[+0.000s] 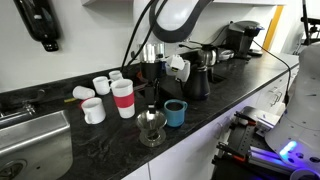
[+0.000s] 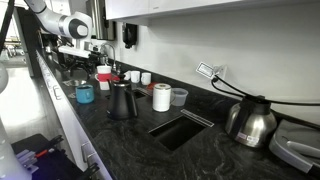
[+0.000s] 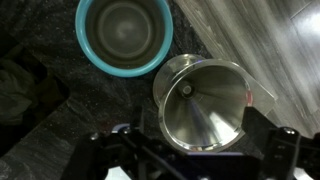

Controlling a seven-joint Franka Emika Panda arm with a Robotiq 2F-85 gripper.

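A shiny steel cone-shaped cup on a small foot stands near the counter's front edge. In the wrist view the wide mouth of the steel cup lies in front of my gripper, whose black fingers are spread apart with nothing held. Seen from outside, my gripper hangs just over the cup's rim; whether they touch is unclear. Right beside the cup is a teal mug, with its empty grey inside visible from above.
A red-and-white tumbler and white mugs stand behind and left of the cup. The sink lies farther left. A dark pitcher and paper roll are along the counter, with clear dark surface beyond.
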